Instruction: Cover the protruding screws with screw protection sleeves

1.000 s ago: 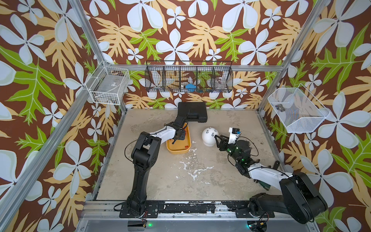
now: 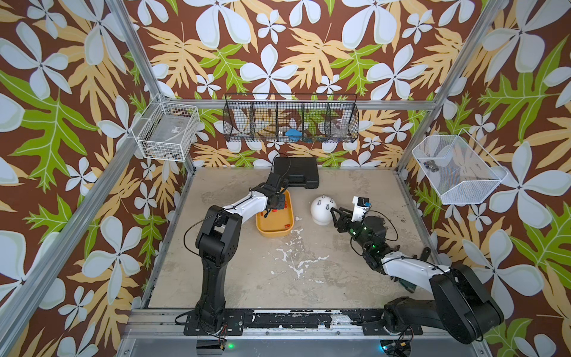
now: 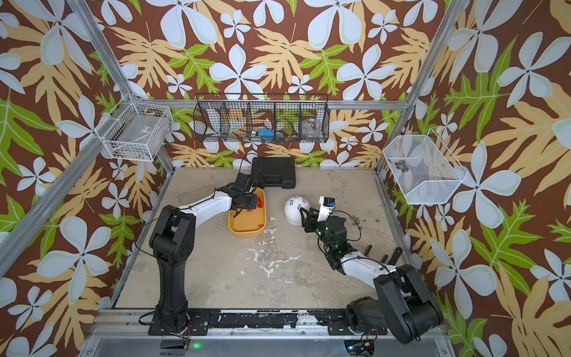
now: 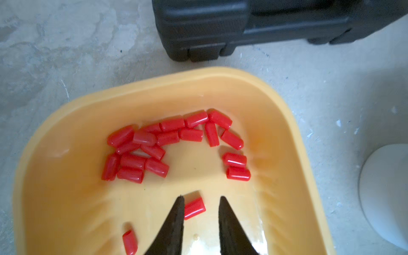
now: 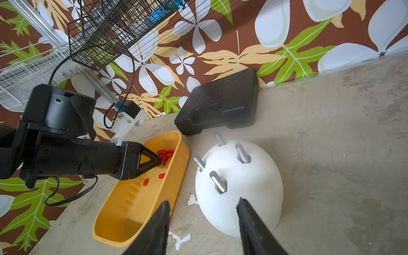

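Observation:
An orange bin (image 2: 274, 232) holds several red sleeves (image 4: 172, 124), most along its back; a single sleeve (image 4: 193, 208) lies near my left gripper, which is open over the bin in the left wrist view, its fingertips either side of that sleeve. To the bin's right stands a white dome (image 5: 238, 195) with several bare upright and tilted metal screws (image 5: 218, 180). My right gripper is open in front of the dome, facing it, with nothing between its fingers.
A black case (image 3: 272, 172) lies behind the bin and dome. Dark tools (image 3: 392, 255) lie at the right edge. Wire baskets (image 2: 166, 134) hang on the frame. The front middle of the table is clear apart from pale flaking patches.
My left arm has shifted slightly left, with its gripper still over the bin. The right arm has stayed in place.

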